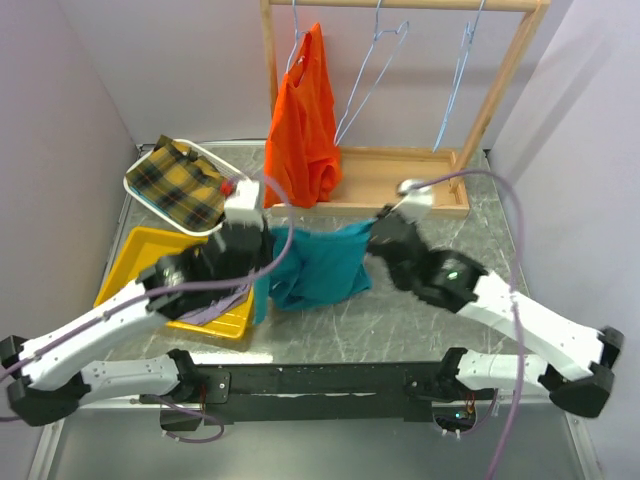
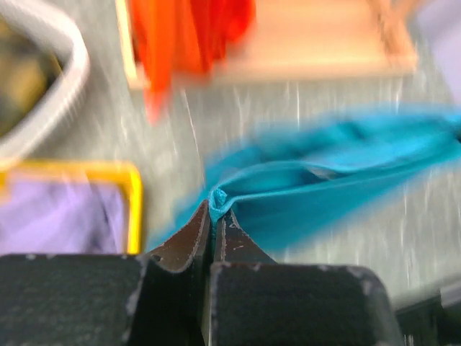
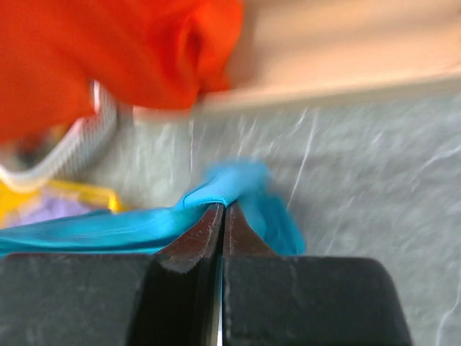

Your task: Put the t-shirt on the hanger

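A teal t-shirt (image 1: 315, 270) is stretched between both grippers above the grey worktop. My left gripper is shut on a pinched edge of it. My right gripper is shut on another edge of the same cloth, which runs off toward the left in the right wrist view. Blue wire hangers (image 1: 385, 45) hang on the wooden rack; an orange garment (image 1: 305, 120) is on the leftmost one, and the other hangers are bare.
A yellow tray (image 1: 125, 270) with purple cloth and a white basket (image 1: 225, 175) with plaid cloth stand at the left. The rack's wooden base (image 1: 405, 180) lies behind the t-shirt. The right of the worktop (image 1: 495, 290) is clear.
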